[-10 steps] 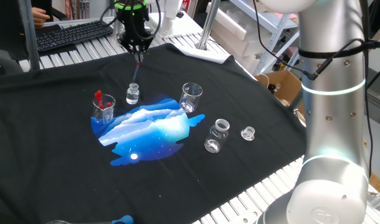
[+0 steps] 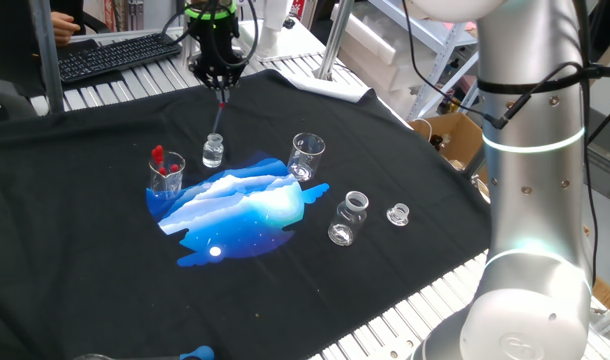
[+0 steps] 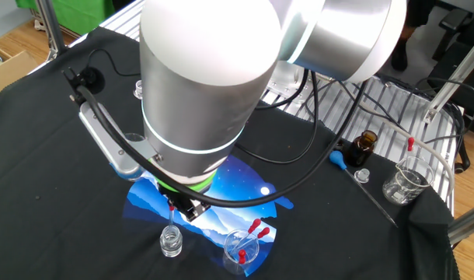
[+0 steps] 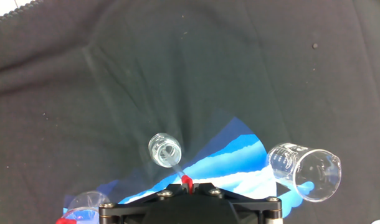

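My gripper is shut on the red bulb of a glass dropper (image 2: 219, 118), seen in all three views. The dropper slants down and its lower end meets the mouth of a small clear glass bottle (image 2: 213, 152); how deep it reaches inside is hard to tell. This bottle (image 4: 164, 150) stands upright on the black cloth, just ahead of my fingers in the wrist view. Beside it, a beaker (image 2: 166, 181) holds several red-tipped droppers.
An empty beaker (image 2: 306, 158), an open clear bottle (image 2: 347, 219) and a glass stopper (image 2: 398, 214) stand to the right. A blue-bulbed pipette (image 3: 364, 187), brown bottle (image 3: 363, 147) and another beaker (image 3: 408, 181) lie farther off. Cloth in front is clear.
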